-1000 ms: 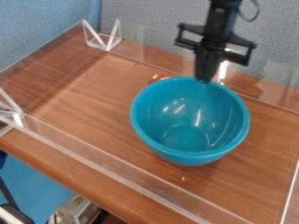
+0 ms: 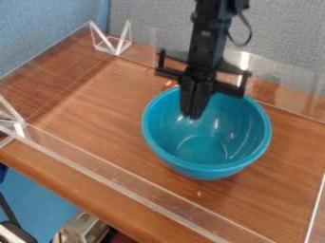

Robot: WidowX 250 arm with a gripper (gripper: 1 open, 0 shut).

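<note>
A large blue bowl [image 2: 210,147] rests on the wooden tabletop toward the right of centre. My dark gripper [image 2: 193,106] reaches down from above into the back left part of the bowl, its fingertips just inside the rim. The fingers appear shut, and I see nothing held between them.
The wooden table [image 2: 89,123] is mostly clear on the left. A clear plastic bracket [image 2: 112,40] stands at the back left corner. Small orange bits lie behind the bowl, partly hidden. Clear plastic edging runs along the table's sides.
My gripper has come down and to the left, from behind and above the bowl to inside its back left rim. The bowl looks unmoved.
</note>
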